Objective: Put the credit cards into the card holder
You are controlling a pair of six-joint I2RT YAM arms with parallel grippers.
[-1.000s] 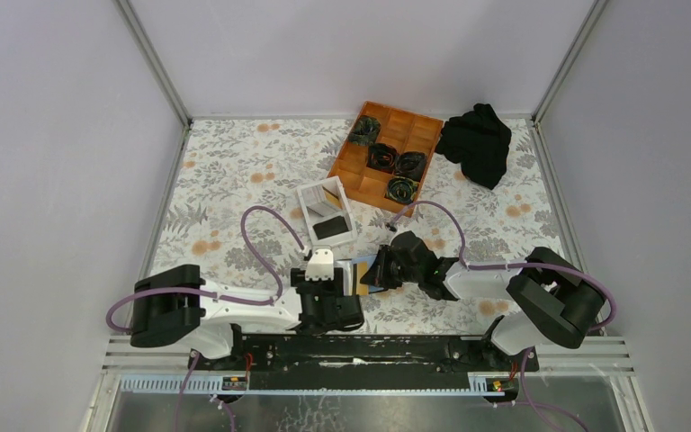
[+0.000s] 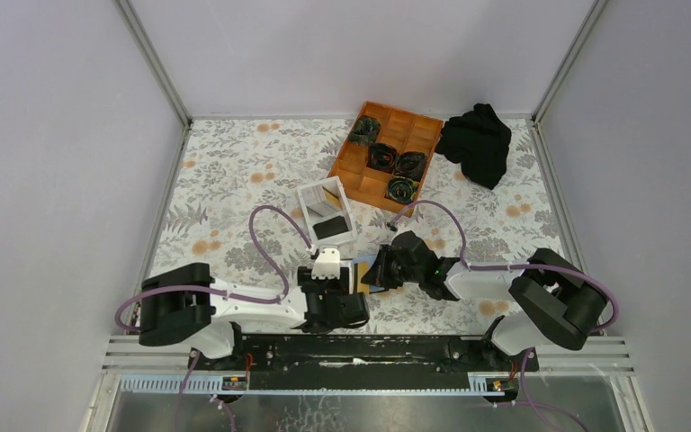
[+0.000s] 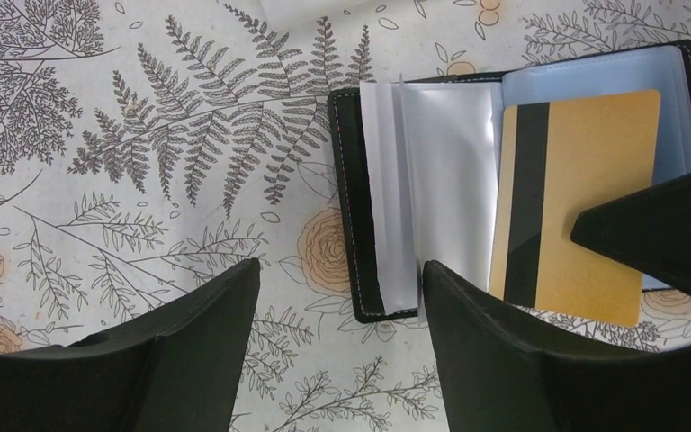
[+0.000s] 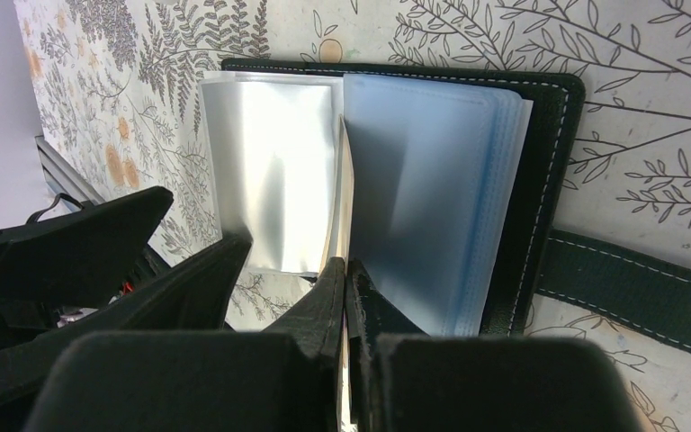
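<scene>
The card holder [image 3: 353, 198] lies open on the table, its white and blue sleeves [image 4: 418, 189] showing. My right gripper is shut on the gold card, which stands edge-on between white and blue sleeves in the right wrist view. My left gripper is part open at the holder's near left, its right fingertip against the edge of the white sleeves; nothing shows held between its fingers.
A white tray [image 2: 349, 218] with cards stands behind the holder, and an orange compartment box [image 2: 353, 165] with coiled items behind that. A black cloth [image 2: 475, 144] lies back right. The table's left side is clear.
My left arm has moved slightly right in the top view. The right arm looks unchanged.
</scene>
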